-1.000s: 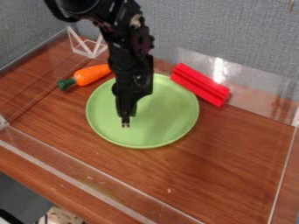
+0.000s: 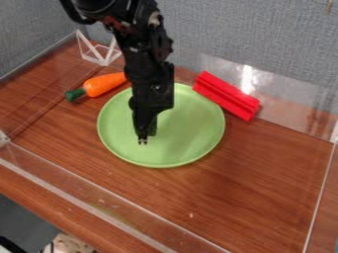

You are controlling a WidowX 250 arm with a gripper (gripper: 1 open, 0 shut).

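Observation:
My gripper (image 2: 145,132) hangs down over the green plate (image 2: 192,138), its dark fingers low above or at the plate's left-middle part; whether they touch it I cannot tell, nor how far apart they stand. An orange carrot (image 2: 101,85) with a green tip lies left of the plate. A red block-like bundle (image 2: 227,96) lies at the plate's upper right, just beyond the rim.
A white wire frame (image 2: 101,50) stands at the back left. Clear low walls edge the wooden table (image 2: 264,188). Its right front part is bare. A grey padded wall runs behind.

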